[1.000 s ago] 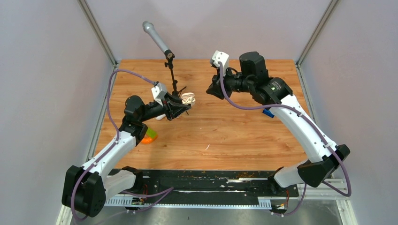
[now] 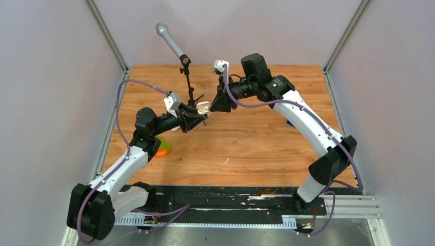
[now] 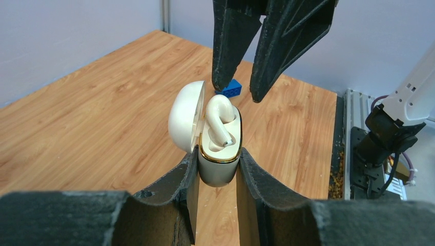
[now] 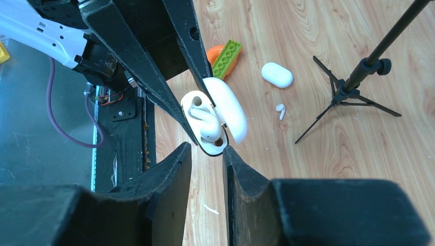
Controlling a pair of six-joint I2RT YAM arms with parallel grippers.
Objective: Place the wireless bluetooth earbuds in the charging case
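Note:
An open white charging case (image 3: 219,169) with a gold edge is clamped upright between the fingers of my left gripper (image 2: 203,117), above the table. One white earbud (image 3: 219,119) rests on the case's inner face, its stem slanting across; it does not look fully sunk into a slot. My right gripper hovers close over the case with its fingers parted and nothing between them. From the right wrist view, the earbud (image 4: 209,126) lies just beyond the right fingertips. A second earbud (image 4: 281,109) lies on the table.
A closed white case (image 4: 277,75) lies near the black tripod (image 4: 349,89) of the microphone stand. Green and orange blocks (image 4: 226,60) are by the left arm. A blue block (image 3: 230,88) sits to the right. The table's middle is mostly clear.
My right gripper has moved left across the table, from well apart to right beside the held case. The left arm has stayed almost still, keeping the case.

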